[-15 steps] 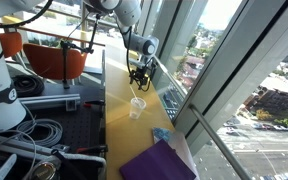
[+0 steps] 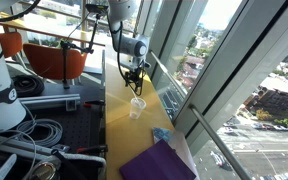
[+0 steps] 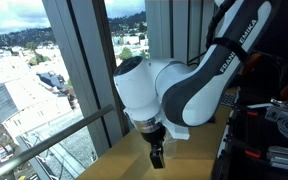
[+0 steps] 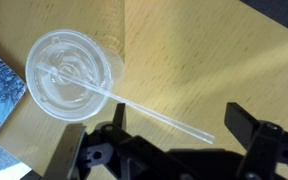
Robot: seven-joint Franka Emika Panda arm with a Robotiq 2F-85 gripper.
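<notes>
A clear plastic cup [image 4: 69, 75] with a round rim is at the left of the wrist view. A thin clear straw [image 4: 154, 115] runs from inside it, out over the rim and across the wooden table. In exterior view 1 the cup [image 2: 137, 107] stands in the middle of the table. My gripper is open, its two dark fingers apart and nothing held; the straw's outer end lies between them in this view. From outside, the gripper [image 2: 135, 87] hangs just beyond the cup. In exterior view 2 the gripper [image 3: 157, 158] points downward and the cup is hard to make out.
A purple folder [image 2: 156, 163] lies at the near end of the table, with a blue patterned packet [image 2: 163, 135] beside it. Tall windows line one side. Cables [image 2: 34, 130] lie on the dark surface opposite. The table [image 4: 214, 60] right of the cup is bare.
The arm has come lower and nearer to the cup, moving toward exterior view 1's camera. The cup and the folder have stayed where they were.
</notes>
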